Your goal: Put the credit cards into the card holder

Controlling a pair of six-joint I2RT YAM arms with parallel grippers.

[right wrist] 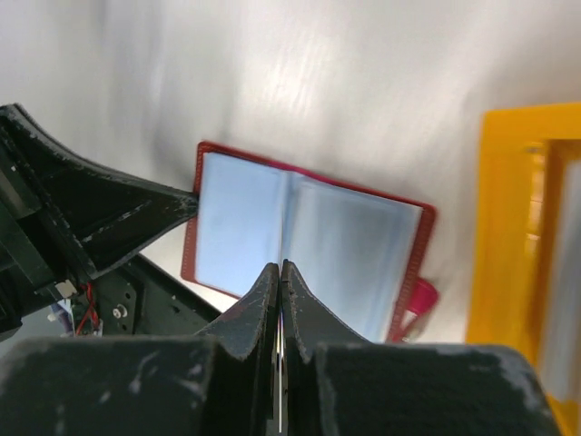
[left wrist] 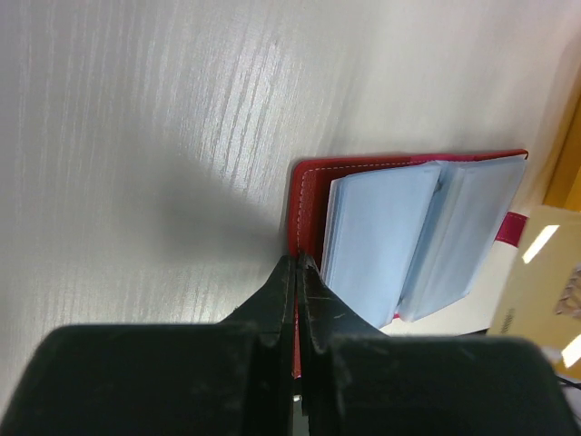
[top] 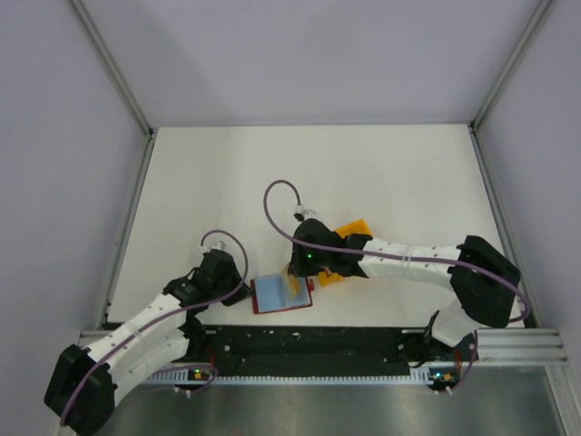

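Observation:
The card holder [top: 281, 293] lies open on the table, with a red cover and clear bluish sleeves [right wrist: 238, 213]. My right gripper is shut on a gold card [left wrist: 540, 291], held above the right-hand sleeve. In the right wrist view this card appears edge-on as a thin line. My left gripper is shut at the holder's left red edge [left wrist: 313, 204], its tips touching or just over it. Whether the edge is pinched between the tips cannot be told.
An orange tray [right wrist: 504, 227] stands right of the holder, partly under the right arm in the top view. A small red tab [right wrist: 423, 295] sticks out from the holder's right side. Behind, the white table [top: 309, 154] is bare.

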